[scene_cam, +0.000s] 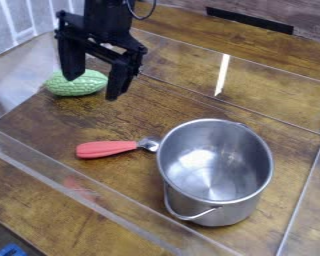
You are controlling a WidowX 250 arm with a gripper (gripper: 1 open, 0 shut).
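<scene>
My black gripper [93, 70] hangs at the upper left, its two fingers spread apart with nothing seen between them. It is over and in front of a green bumpy vegetable-like object [67, 86], which it partly hides. A red-handled utensil [107, 149] with a metal end lies in the middle left. A steel pot [214, 170] with a wire handle stands at the lower right, empty inside.
The wooden surface [250, 75] is clear at the back and centre. Transparent walls or edges [49, 170] border the area on the left and front. A blue object sits at the bottom left corner.
</scene>
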